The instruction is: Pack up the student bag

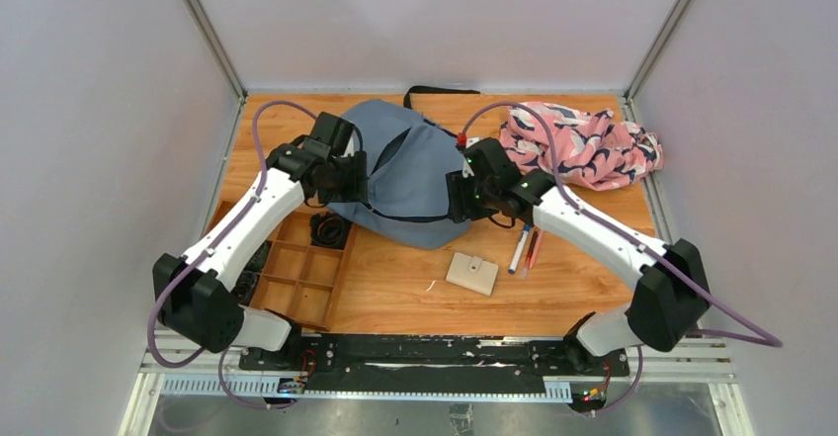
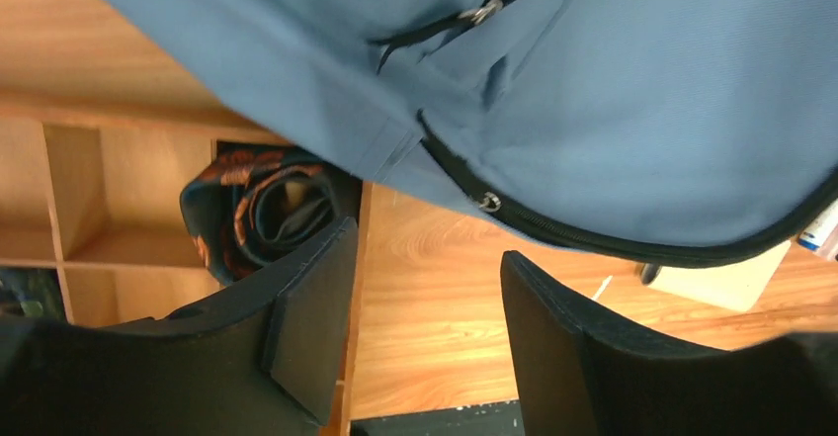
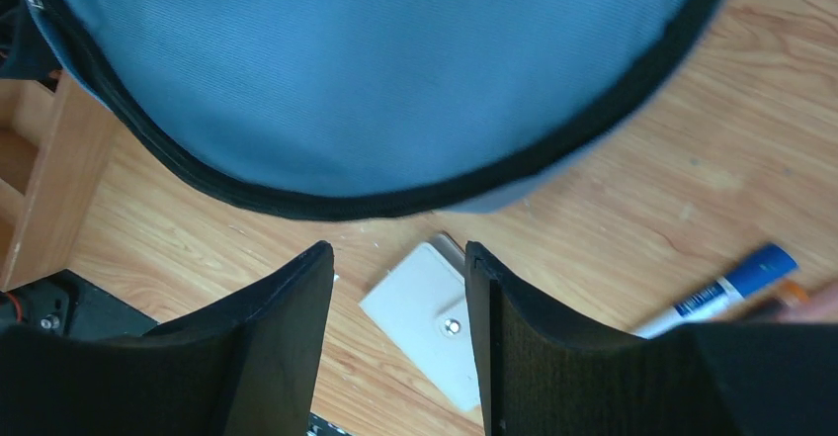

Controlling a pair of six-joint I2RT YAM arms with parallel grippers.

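Note:
The blue-grey bag (image 1: pixel 415 174) lies on the table's middle, its top flap down over the opening and hiding whatever is inside. Along its front edge runs a black zipper, with a zipper pull (image 2: pixel 488 202) near the bag's left side. Above that left side hangs my left gripper, fingers apart, nothing between them. My right gripper is open and empty over the bag's front right edge. A beige wallet (image 1: pixel 472 273) lies in front of the bag. Right of it are a blue-and-white marker (image 1: pixel 520 248) and a reddish pen (image 1: pixel 535 249).
At the left front a wooden compartment tray (image 1: pixel 339 288) holds a dark coiled item (image 2: pixel 287 209) in one section. A pink patterned cloth (image 1: pixel 583 144) lies crumpled at the back right. Bare table surrounds the wallet.

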